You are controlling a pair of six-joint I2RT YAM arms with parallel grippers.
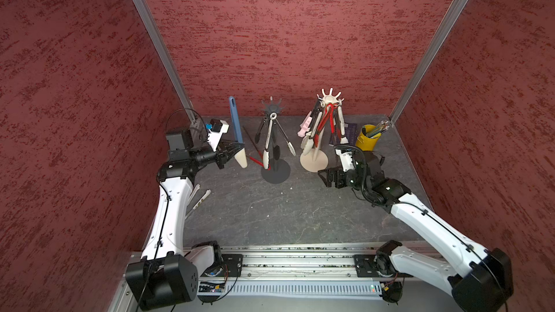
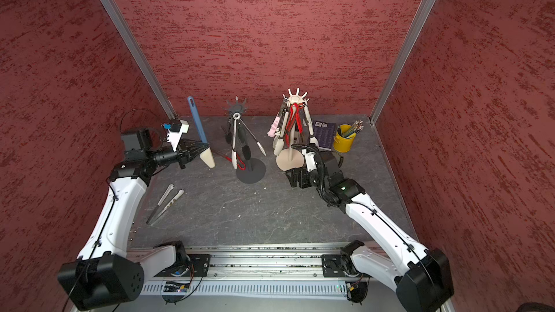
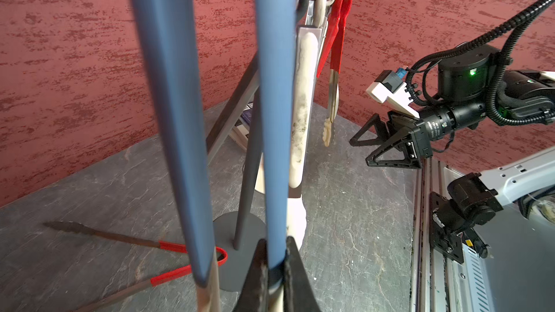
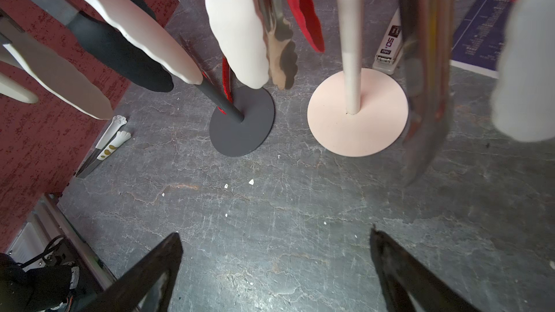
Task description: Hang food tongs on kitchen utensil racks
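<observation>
My left gripper is shut on blue tongs (image 3: 271, 109), pinching one arm while the other stands apart on the left. These tongs (image 1: 236, 118) hang with their pale tips down, left of the dark rack (image 1: 275, 171). White-tipped tongs (image 1: 270, 138) and others hang from that rack. The pale rack (image 1: 314, 160) to its right carries several tongs, red ones (image 1: 331, 116) and pink ones (image 1: 304, 125) among them. In front of the pale rack, low over the table, my right gripper is open with nothing between its fingers.
Red-handled tongs (image 3: 167, 268) lie on the table by the dark base. Tongs with white paw-like ends (image 2: 166, 202) lie at front left. A yellow cup (image 2: 342, 141) of utensils and a dark booklet (image 2: 323, 134) stand at back right. The front middle is clear.
</observation>
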